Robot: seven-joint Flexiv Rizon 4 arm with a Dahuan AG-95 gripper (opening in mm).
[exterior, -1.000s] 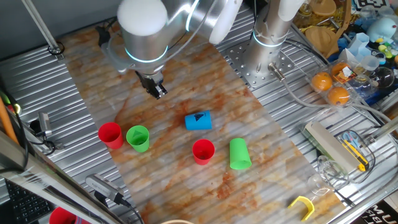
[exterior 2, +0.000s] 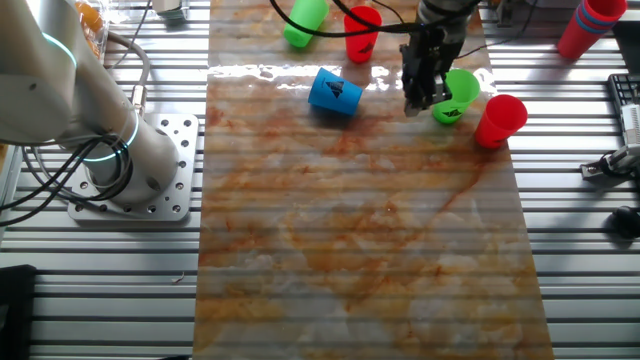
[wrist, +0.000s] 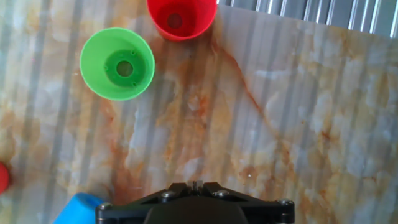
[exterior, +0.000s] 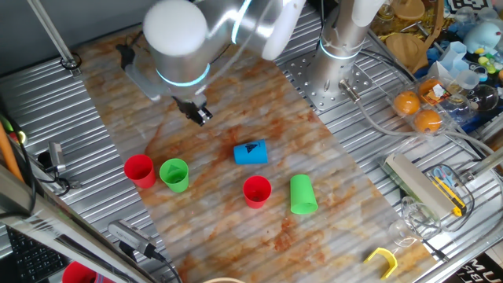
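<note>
My gripper hangs above the marbled board, its fingertips together in the wrist view with nothing visible between them. An upright red cup and an upright green cup stand side by side near the board's left edge; both open upward in the wrist view. Lying on its side is a blue cup with a dark mark, partly cut off in the wrist view. A second red cup stands upright near it. Beside that, a second green cup appears to lie on its side.
Stacked cups stand off the board in exterior view 2. A yellow curved piece lies near the board's corner. The arm's base plate borders the board. A wide stretch of marbled board is bare.
The arm has shifted slightly left, its fingertips in nearly the same place. None of the cups has moved.
</note>
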